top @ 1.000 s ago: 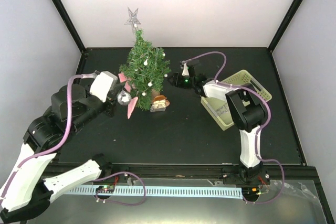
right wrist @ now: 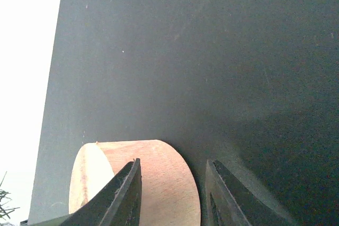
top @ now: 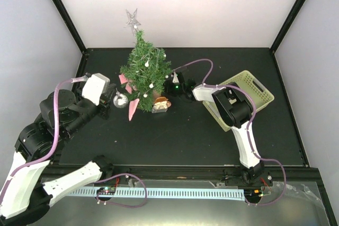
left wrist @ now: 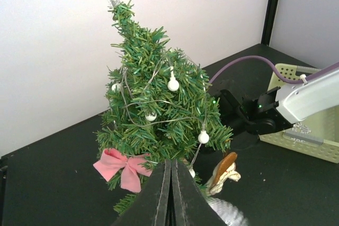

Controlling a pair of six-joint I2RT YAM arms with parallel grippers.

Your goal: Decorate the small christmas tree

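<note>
The small green tree [top: 144, 70] stands left of centre, with white bulbs, a pink bow [left wrist: 125, 168] low on it and a silver star [top: 133, 18] on top. A silver ball [top: 121, 100] hangs at my left gripper, just left of the tree. Those fingers are shut; the ball's hanger does not show between them. My right gripper is low beside the tree's right side, fingers apart. Past its left finger shows a light-brown rounded piece [right wrist: 159, 178], probably the tree's base. Nothing is seen gripped there.
A brown-and-white ornament [top: 161, 104] lies at the tree's foot on the near side. The pale green basket [top: 269, 98] stands to the right, partly beneath my right arm. Bare black table lies in front.
My right gripper has moved left, up to the tree. The left gripper has drifted slightly left, the silver ball moving with it. The star now leans a little further left.
</note>
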